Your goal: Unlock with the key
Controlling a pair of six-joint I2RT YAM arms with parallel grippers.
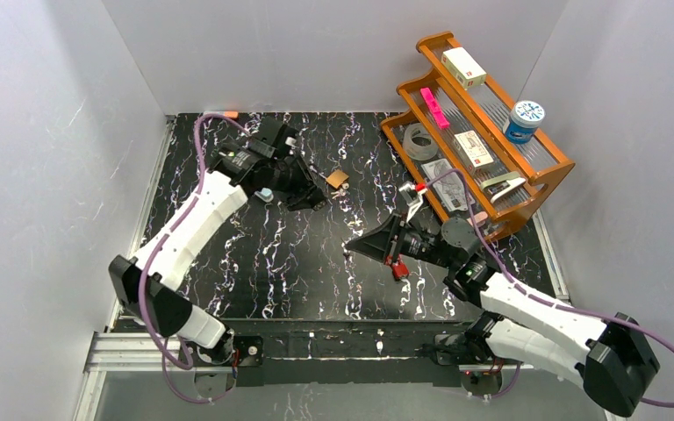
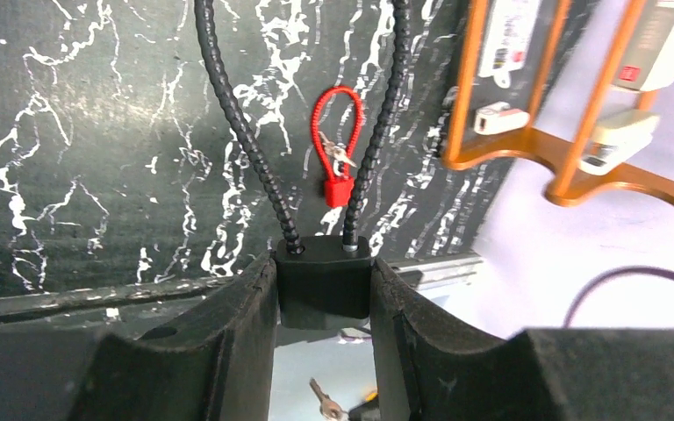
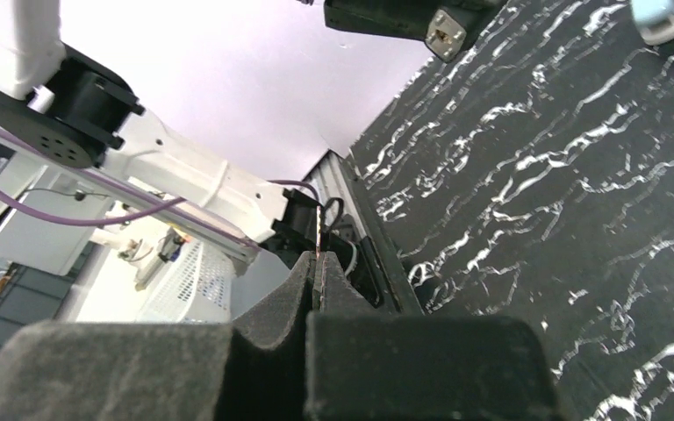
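A black lock body with a black braided cable shackle is held in my left gripper, raised at the left of the middle of the table. The lock's metal keyhole end shows at the top of the right wrist view. My right gripper is to the right and nearer the front edge, shut on a thin key seen edge-on. Low in the left wrist view, the key's silver blade stands out from that gripper, pointing up. Key and lock are apart.
A red lock with a red cable loop and keys lies under the right gripper. Toward the back lies a brass padlock with keys. A light-blue block is near the left arm. The wooden shelf stands at the back right.
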